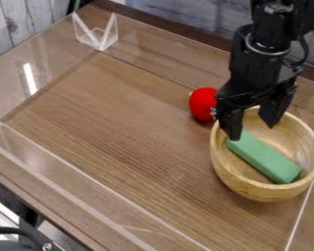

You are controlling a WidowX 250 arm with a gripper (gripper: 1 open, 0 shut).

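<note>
My black gripper (254, 109) hangs over the back part of a yellow bowl (243, 184), open, its fingers pointing down. In the bowl lies a green block (262, 157), long and slanted, below the gripper. A red round object (203, 104) sits just left of the bowl, partly behind the gripper's left side.
The wooden table (94, 147) is clear across the left and front. A clear plastic holder (93, 31) stands at the back left. A dark edge runs along the table's lower left.
</note>
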